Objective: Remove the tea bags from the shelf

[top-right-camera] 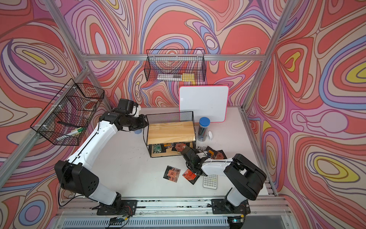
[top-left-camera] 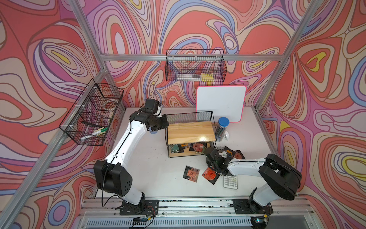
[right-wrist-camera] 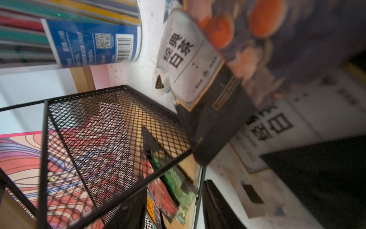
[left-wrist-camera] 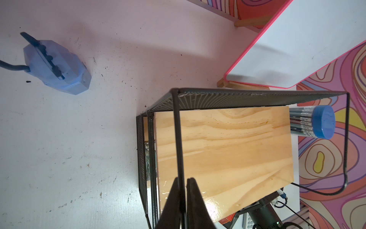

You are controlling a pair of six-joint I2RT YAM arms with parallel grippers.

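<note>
Tea bags lie inside the lower level of the black wire shelf, under its wooden board. Other tea packets lie on the table in front and to the right. My left gripper is at the shelf's upper left corner; in the left wrist view its fingers sit at the black frame post, their state unclear. My right gripper is low at the shelf's front right corner, its fingers apart, facing the packets inside.
A pencil tub and a white mouse stand right of the shelf, a whiteboard behind. A calculator lies at the front right. The table's left part is mostly clear.
</note>
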